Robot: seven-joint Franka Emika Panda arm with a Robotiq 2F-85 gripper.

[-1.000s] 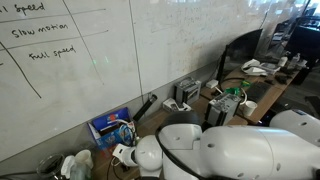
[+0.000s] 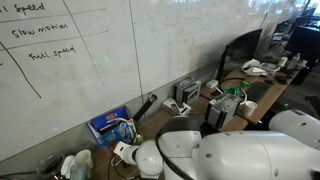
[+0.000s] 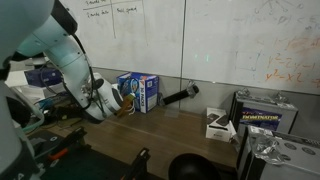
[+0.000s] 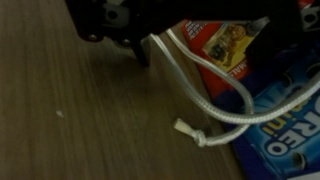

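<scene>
A white rope (image 4: pixel 232 118) with a knotted, frayed end loops beneath my gripper in the wrist view. My gripper is open, its dark fingers apart at the top of that view, and part of the rope runs across the gap between them. Behind the rope lies a blue box (image 4: pixel 285 140) marked Oreo Mini, with a red part beside it. From the second exterior view, the gripper (image 3: pixel 128 104) is low over the table, close to the blue and white box (image 3: pixel 146 92) by the whiteboard; its fingertips are too small to make out there.
A black object (image 3: pixel 181 95) leans near the whiteboard. Farther right are a small white box (image 3: pixel 220 125), a toaster (image 3: pixel 285 155) and a dark round pan (image 3: pixel 200 166). Bare wooden table (image 3: pixel 170 138) lies in between.
The arm has shifted slightly in the first exterior view. The blue box and the other objects look the same.
</scene>
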